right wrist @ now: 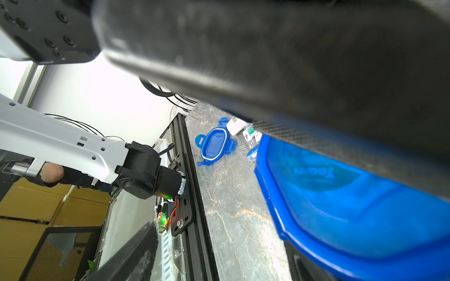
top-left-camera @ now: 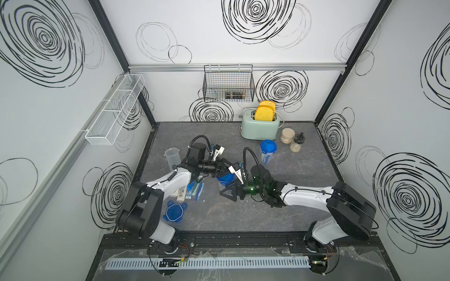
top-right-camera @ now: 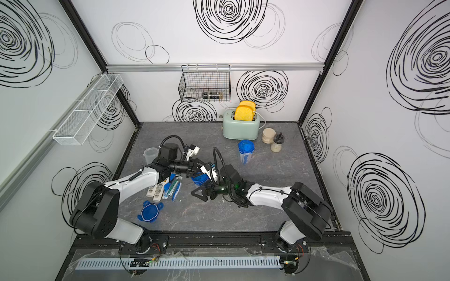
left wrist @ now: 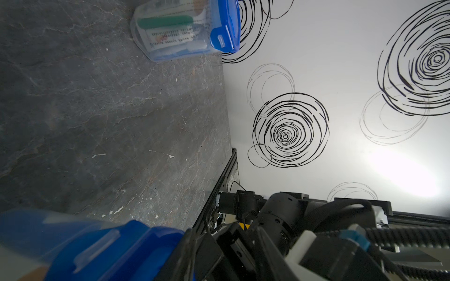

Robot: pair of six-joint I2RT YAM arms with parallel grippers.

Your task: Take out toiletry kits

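Observation:
A blue-lidded container [top-left-camera: 225,179] stands between both grippers at mid-table. My left gripper [top-left-camera: 223,168] is shut on it; in the left wrist view its blue lid [left wrist: 103,253] fills the lower left. My right gripper [top-left-camera: 228,192] is part open beside that container, close against its blue top [right wrist: 356,215] in the right wrist view. Toiletry packets [top-left-camera: 194,189] lie left of it, near a loose blue lid [top-left-camera: 174,212] and an empty clear cup [top-left-camera: 172,158]. Another blue-lidded container [top-left-camera: 267,152] with items inside stands at back right.
A mint toaster [top-left-camera: 257,128] with yellow slices and two small jars [top-left-camera: 287,135] stand at the back. Wire baskets [top-left-camera: 228,84] hang on the walls. The table's right front is clear.

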